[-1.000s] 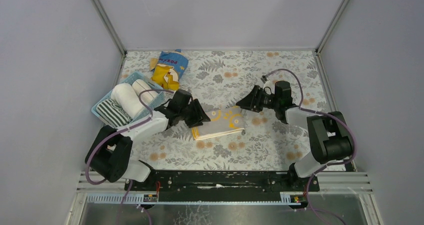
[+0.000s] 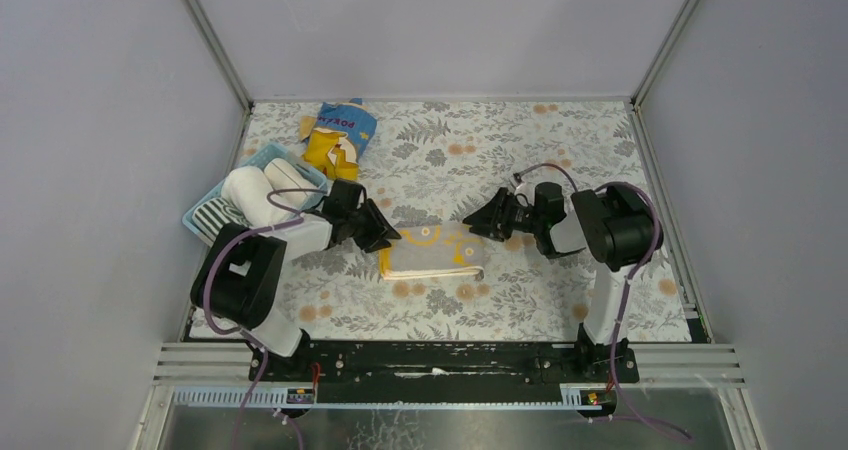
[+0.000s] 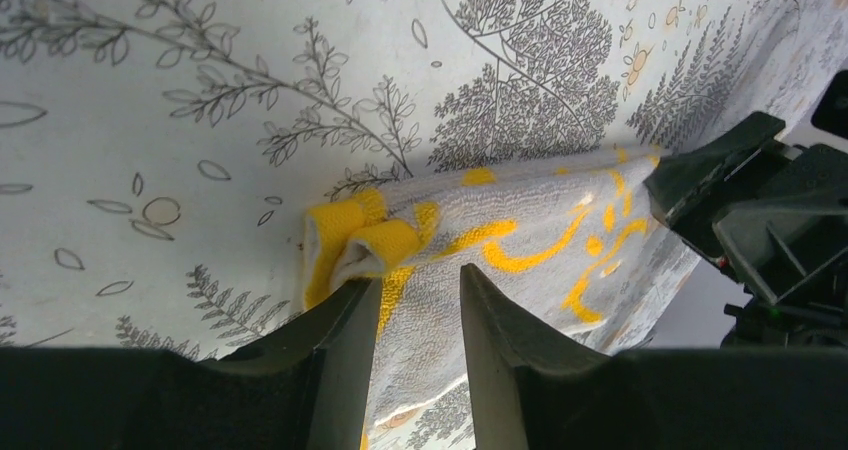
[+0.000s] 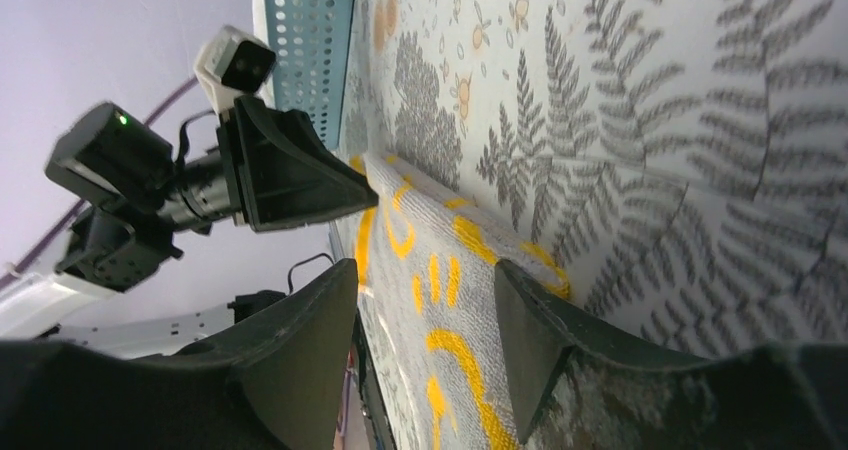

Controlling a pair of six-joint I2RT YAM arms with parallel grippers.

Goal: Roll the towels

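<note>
A grey towel with yellow patterns (image 2: 430, 256) lies folded flat in the middle of the table, its far edge slightly raised between the two arms. My left gripper (image 2: 388, 238) is at its far left corner; in the left wrist view the parted fingers (image 3: 335, 360) straddle the towel (image 3: 540, 220) near a folded, curled corner. At the far right corner is my right gripper (image 2: 480, 232). The right wrist view shows its fingers (image 4: 310, 340) apart, with the towel's end (image 4: 440, 270) between and below them. Whether either finger pair presses the cloth is hard to tell.
A light blue basket (image 2: 193, 213) at the left holds rolled towels, white (image 2: 252, 196) and striped (image 2: 217, 218). A blue and yellow bag (image 2: 340, 135) lies at the back left. The table's back right and front are clear.
The left gripper has moved left and slightly down to the towel's corner. The right gripper has shifted left and lower. The towel's right end has come slightly nearer the front, straightening it.
</note>
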